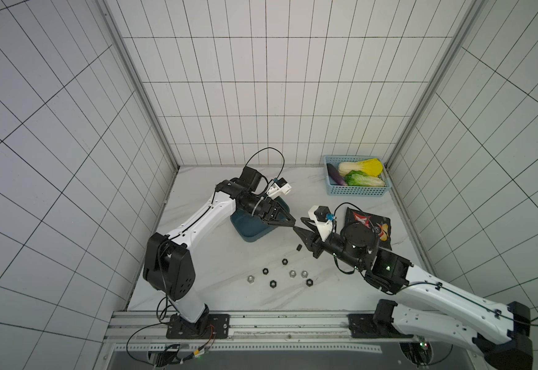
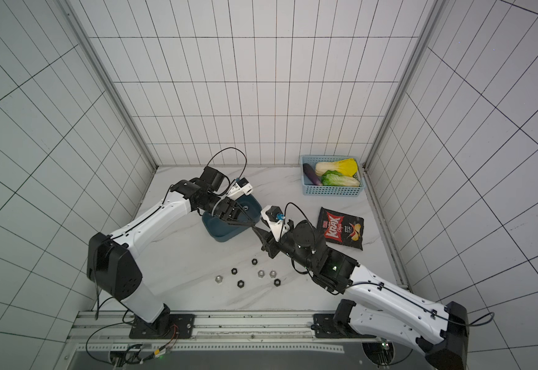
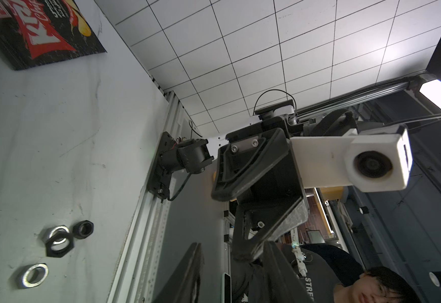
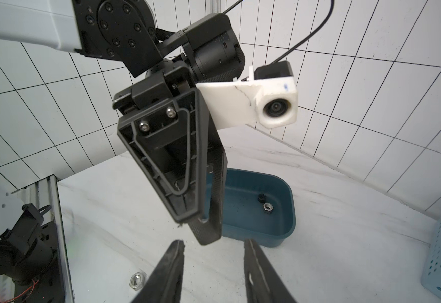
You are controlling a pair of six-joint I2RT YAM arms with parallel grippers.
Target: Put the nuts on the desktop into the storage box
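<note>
Several silver and black nuts (image 1: pixel 273 283) lie spread on the white desktop in front of the dark teal storage box (image 1: pixel 250 231). A black nut and a silver nut (image 4: pixel 268 207) lie inside the box. My left gripper (image 1: pixel 288 219) hangs over the box's right side, pointing right, its fingers apart in the left wrist view. Facing it from the right, close by, is my right gripper (image 1: pixel 305 234), open, with no object seen between its fingers in the right wrist view.
A light blue basket (image 1: pixel 356 191) with vegetables stands at the back right. A black chip bag (image 2: pixel 340 227) lies at the right. The back left and front left of the desktop have clear room.
</note>
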